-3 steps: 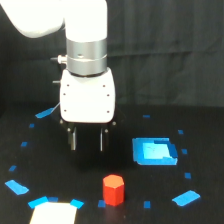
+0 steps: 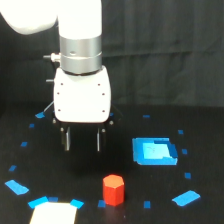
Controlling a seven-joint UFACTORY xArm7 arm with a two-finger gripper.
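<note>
My gripper hangs open over the dark table, its two thin dark fingers pointing down and well apart, with nothing visible between them. A red block with a six-sided outline stands near the front, to the right of the gripper and closer to the camera. To the right lies a blue square with a lighter blue and white inside; whether it is a shallow tray or a flat marking is hard to tell.
Small blue marks dot the dark surface. Larger blue strips lie at the front right and front left. A pale square sits at the front left edge. Black curtain-like cloth hangs behind.
The arm and gripper have shifted a little to the left. The gripper stays open, and the red block and blue square have not moved.
</note>
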